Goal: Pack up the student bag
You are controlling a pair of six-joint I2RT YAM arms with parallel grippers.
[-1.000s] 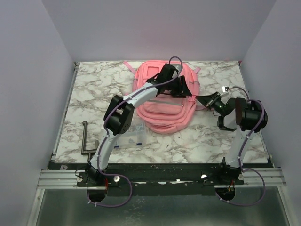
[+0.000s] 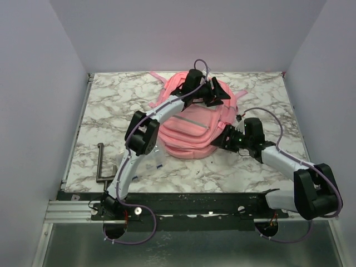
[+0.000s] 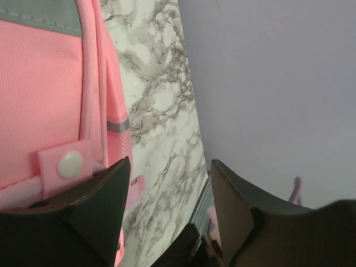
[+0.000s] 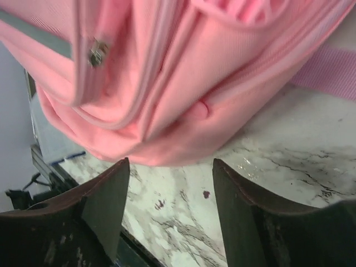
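Note:
The pink student bag (image 2: pixel 181 142) lies flat in the middle of the table, its front pocket's grey zip facing up. Over its upper right part, my left gripper (image 2: pixel 223 95) stands open. In the left wrist view, a pink tab with a pale snap (image 3: pixel 70 164) shows close to one finger (image 3: pixel 111 194), and nothing is between the fingertips. My right gripper (image 2: pixel 217 139) is at the bag's lower right edge. In the right wrist view its fingers (image 4: pixel 103 200) are apart, with the bag's pink side (image 4: pixel 189 133) just beyond them and not between them.
A clear plastic case (image 2: pixel 147 164) rests beside the bag's lower left, partly behind the left arm. A lilac strap (image 4: pixel 331 75) extends from the bag across the marble table. Bare marble (image 2: pixel 194 178) lies in front of the bag; grey walls stand at both sides.
My right gripper has moved down and left, from beside the bag's right edge to its lower right corner. My left gripper has risen slightly. The bag's lower part has shifted a little left.

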